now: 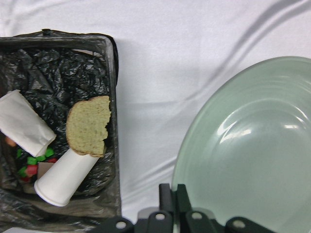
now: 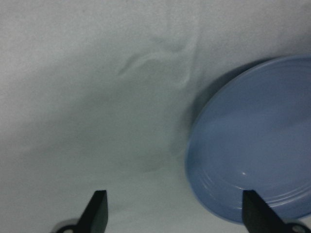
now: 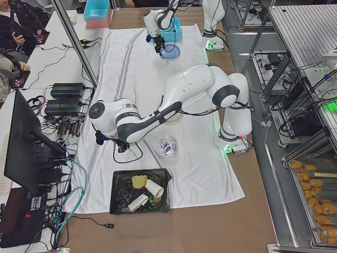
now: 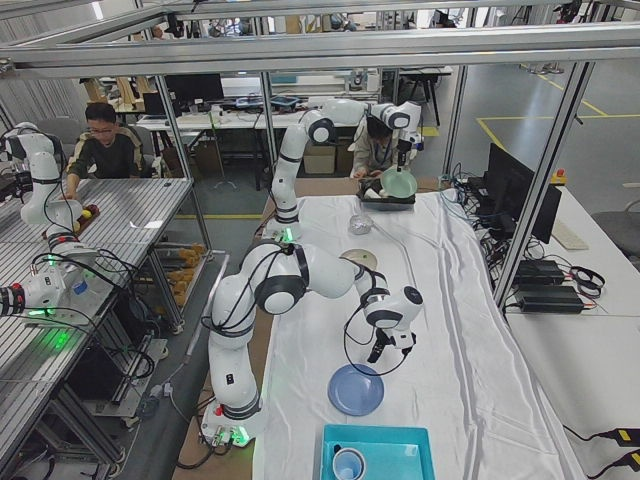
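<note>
My left gripper is shut on the rim of a pale green plate (image 1: 252, 145), held beside a black lined bin (image 3: 121, 205). In the bin lie a bread slice (image 1: 87, 124), white paper cups or wrappers (image 1: 65, 177) and small coloured bits (image 1: 31, 169). My right gripper stands open above a blue plate (image 2: 248, 141), its left finger over the cloth and the other over the plate's edge.
A blue tray (image 4: 400, 450) with a cup (image 4: 348, 463) sits at the right arm's end of the table. A beige plate (image 4: 358, 258) and a crumpled clear item (image 3: 167, 146) lie mid-table.
</note>
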